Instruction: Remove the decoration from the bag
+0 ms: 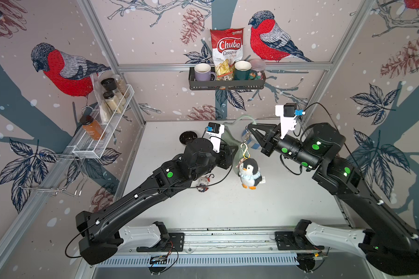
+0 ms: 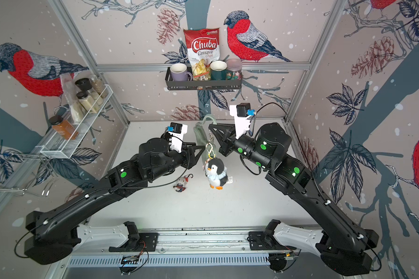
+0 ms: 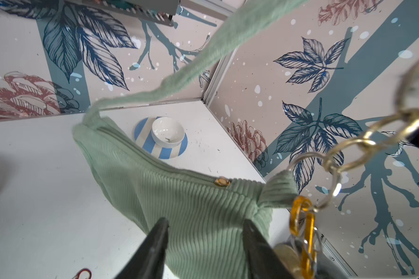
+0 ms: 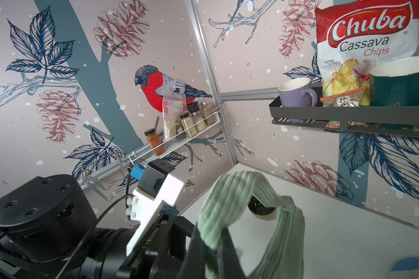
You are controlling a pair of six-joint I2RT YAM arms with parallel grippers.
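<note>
The green corduroy bag (image 3: pixel 195 209) hangs by its strap (image 4: pixel 228 195), on which my right gripper is shut. A penguin plush (image 1: pixel 250 174) dangles beneath the right gripper (image 1: pixel 251 127) from a gold carabiner (image 3: pixel 302 237) and metal chain (image 3: pixel 370 144). The carabiner's ring meets a tab at the bag's corner; the chain runs up toward a dark blurred shape, and whether it is pinched I cannot tell. My left gripper is open, its blurred fingers (image 3: pixel 153 246) apart before the bag, with the carabiner to their right. The left gripper (image 2: pixel 201 151) is near the carabiner (image 2: pixel 211 149).
A small toy (image 2: pixel 182 183) lies on the white table left of the penguin. A black bowl (image 1: pixel 188 136) and a white bowl (image 3: pixel 167 132) on a striped mat stand farther back. The front of the table (image 1: pixel 260 211) is clear.
</note>
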